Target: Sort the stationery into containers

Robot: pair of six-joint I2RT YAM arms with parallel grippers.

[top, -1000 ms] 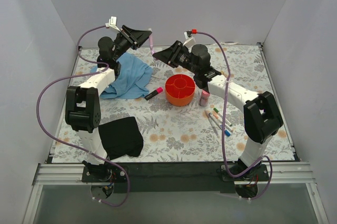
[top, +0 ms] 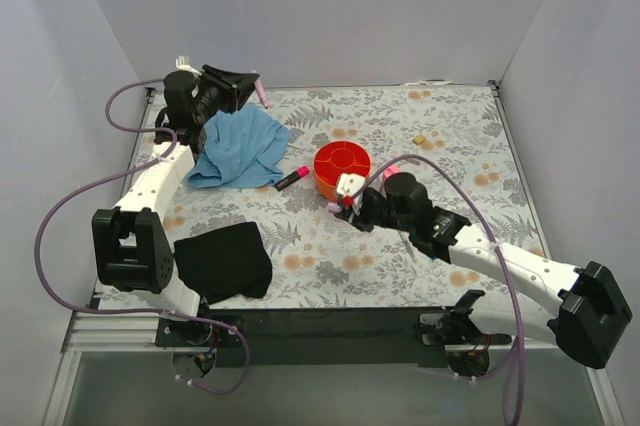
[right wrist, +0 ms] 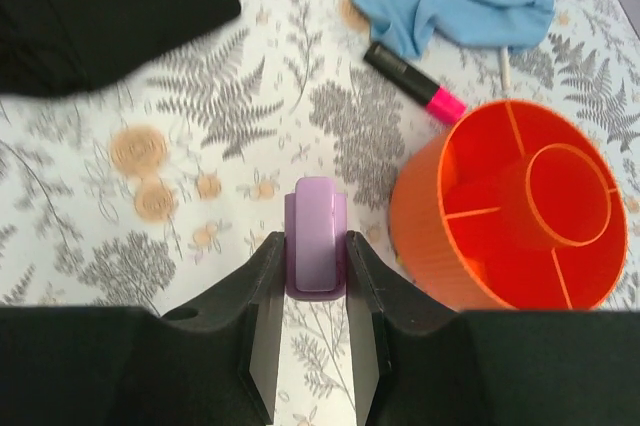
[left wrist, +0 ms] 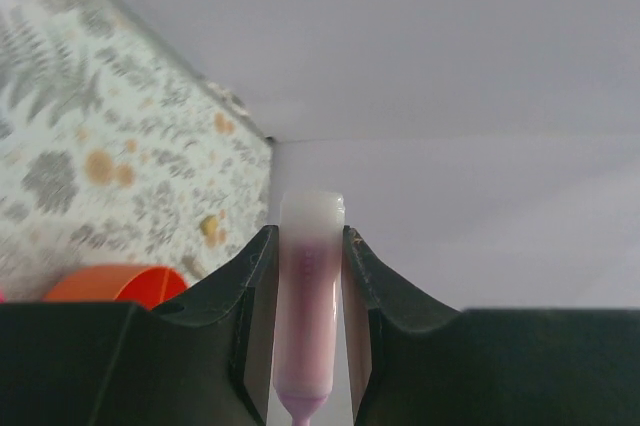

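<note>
My left gripper is shut on a pink marker body with a clear end [left wrist: 305,336], held high at the back left in the top view. My right gripper holds a lilac cap [right wrist: 315,231] between its fingertips, low at the front-left of the orange divided container [right wrist: 430,216]. A black marker with a pink end [right wrist: 405,76] lies beside that container. In the top view, other pens and the pink pot are mostly behind the right arm.
A blue cloth [top: 240,146] lies at the back left, a black cloth [top: 225,261] at the front left. A small yellow object [top: 420,139] sits at the back right. The middle front is clear.
The two grippers have separated: the right one moved toward the front with the cap, and the left shifted leftward with the pink marker body.
</note>
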